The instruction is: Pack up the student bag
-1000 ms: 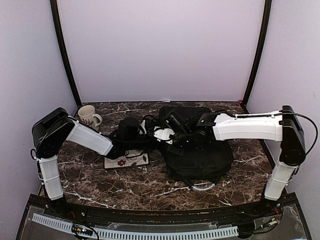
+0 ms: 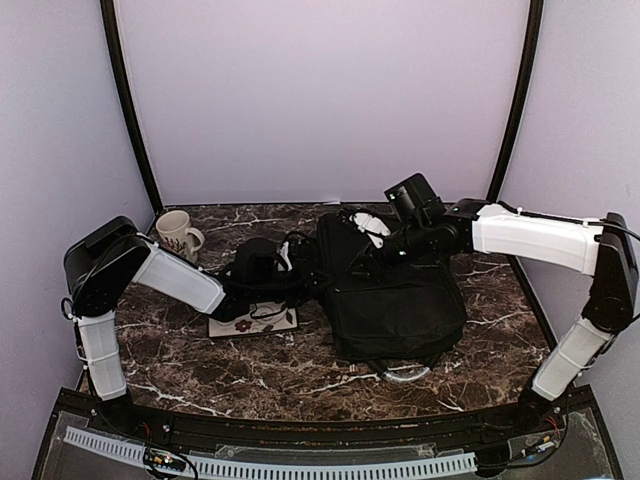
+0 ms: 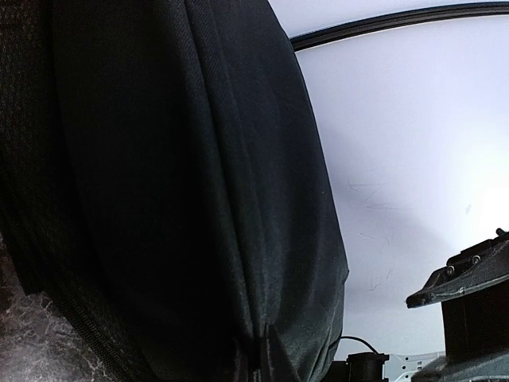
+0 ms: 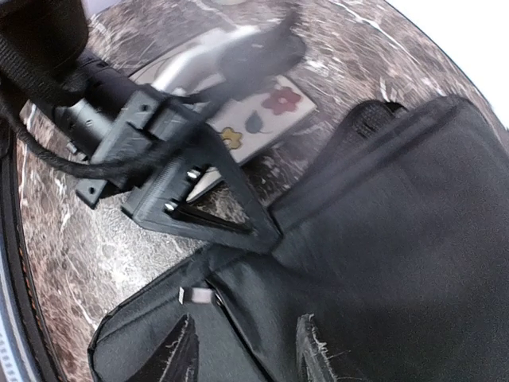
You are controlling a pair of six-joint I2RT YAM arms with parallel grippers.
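A black bag [image 2: 395, 310] lies right of centre on the marble table. My left gripper [image 2: 325, 280] is at its left edge; in the left wrist view its fingers [image 3: 273, 358] are shut on a fold of dark fabric. My right gripper hangs over the bag, part open, with a small zip tab [image 4: 199, 295] showing just above its fingertips in the right wrist view. A flat board with printed flowers [image 2: 250, 326] lies under the left arm, partly hidden.
A white mug [image 2: 175, 232] stands at the back left. Bare table [image 2: 200, 370] shows along the front and at the right of the bag. Walls enclose the back and both sides.
My right gripper and arm have moved right and up, away from my left gripper, uncovering more of the bag's left part. The left arm has stayed in place.
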